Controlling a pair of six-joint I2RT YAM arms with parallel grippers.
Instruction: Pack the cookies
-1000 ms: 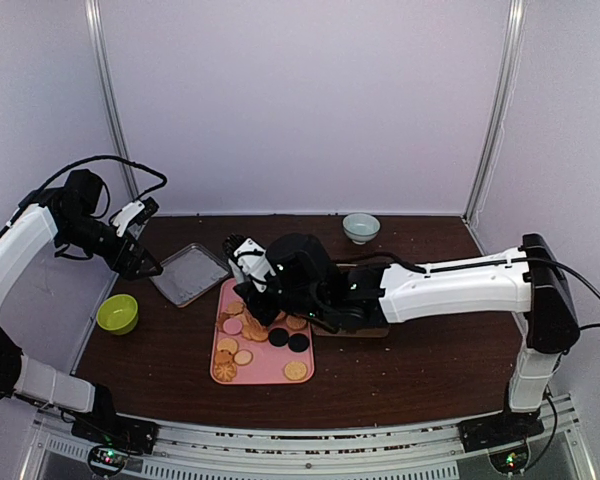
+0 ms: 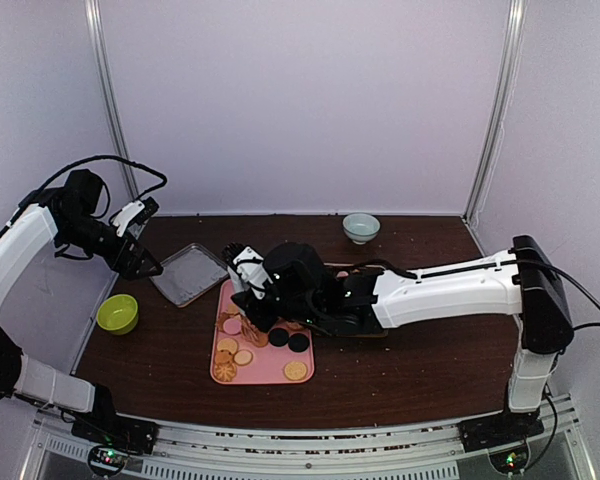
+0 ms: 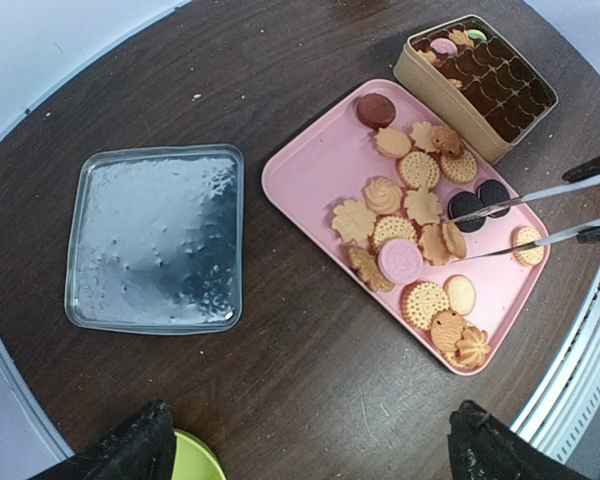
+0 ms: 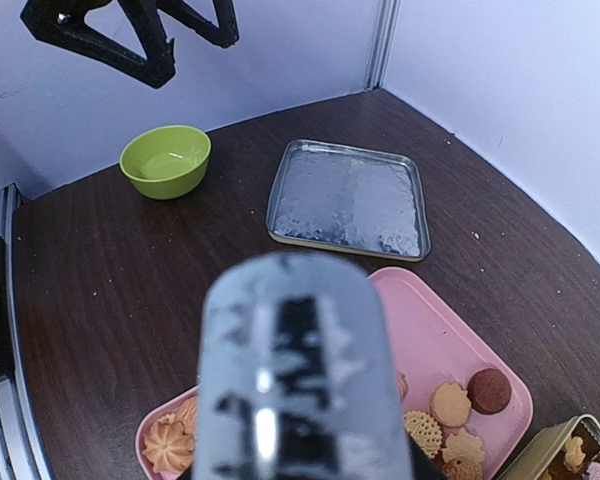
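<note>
A pink tray (image 3: 310, 170) holds assorted cookies, including a pink one (image 3: 401, 260) and dark ones (image 3: 465, 209). My right gripper (image 2: 248, 312) is low over it, holding metal tongs whose tips sit part open around cookies near the tray's middle; in the right wrist view the metal fills the lower centre. A beige box (image 3: 445, 100) with a partly filled brown divided insert stands beside the tray, mostly behind the right arm from above. My left gripper (image 2: 142, 262) hangs open and empty at the left.
An empty metal tray (image 2: 188, 273) lies left of the pink tray, a green bowl (image 2: 118, 314) nearer the left edge, a pale bowl (image 2: 361, 228) at the back right. The front right of the table is clear.
The left arm is unchanged.
</note>
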